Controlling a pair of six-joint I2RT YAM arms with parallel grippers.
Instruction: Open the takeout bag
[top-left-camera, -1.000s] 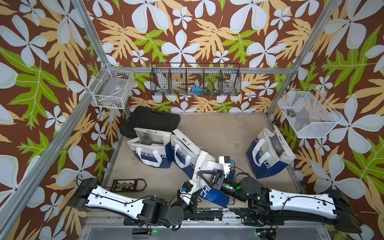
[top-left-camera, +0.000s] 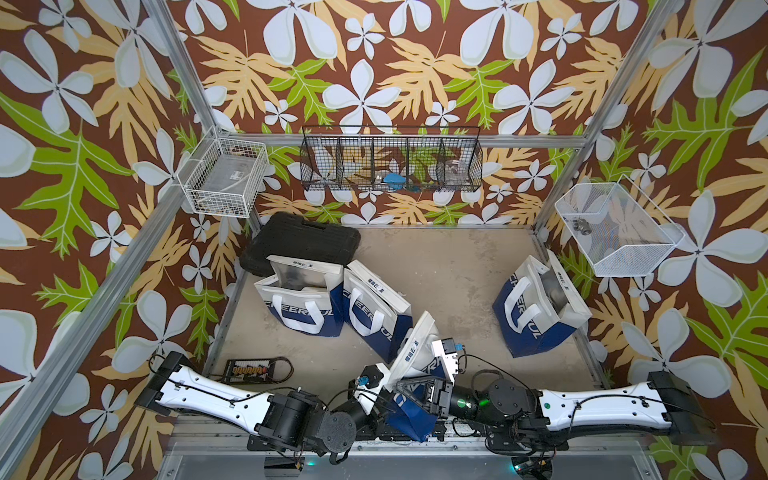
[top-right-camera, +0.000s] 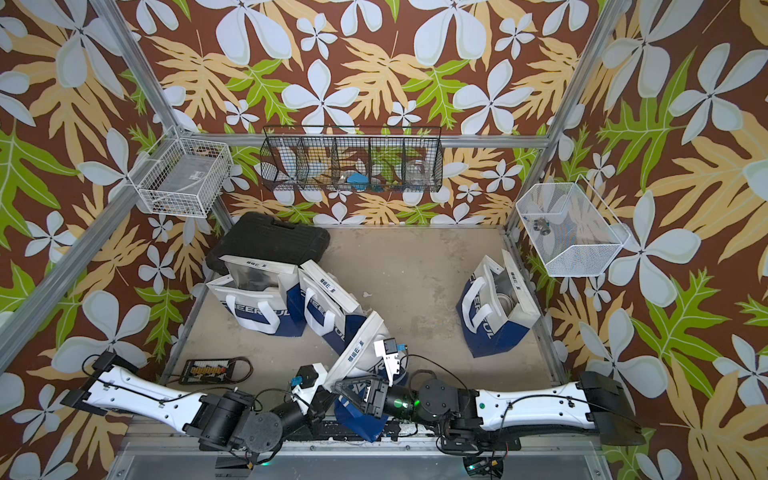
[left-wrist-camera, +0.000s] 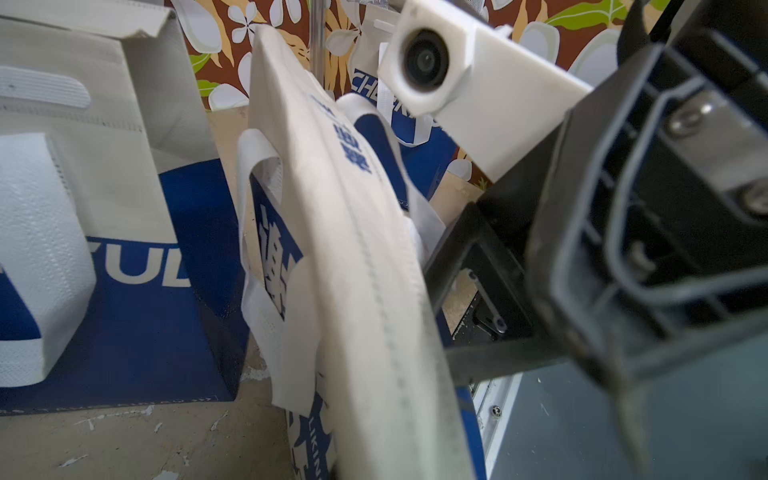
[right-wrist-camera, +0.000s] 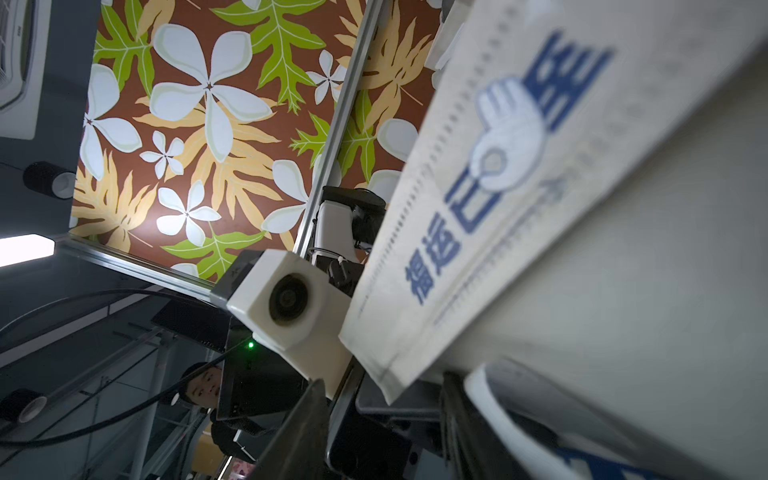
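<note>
A white-and-blue takeout bag (top-left-camera: 414, 345) stands at the front middle between both grippers, its pale top strip (right-wrist-camera: 480, 208) with blue print filling much of the right wrist view. My left gripper (top-left-camera: 380, 388) is at the bag's left side, low at the front; its fingers are out of sight in its wrist view. My right gripper is part open at the bag's right side, its blurred fingertips just below the top strip's corner. Whether the bag's edge lies between them is hard to tell.
Two similar bags (top-left-camera: 312, 300) stand at the back left beside a black case (top-left-camera: 296, 236), another (top-left-camera: 528, 320) at the right. Wire baskets (top-left-camera: 224, 188) hang around the edges. The back middle of the table is clear.
My right gripper moved toward the front over the last second. The middle bag has shifted toward the front edge.
</note>
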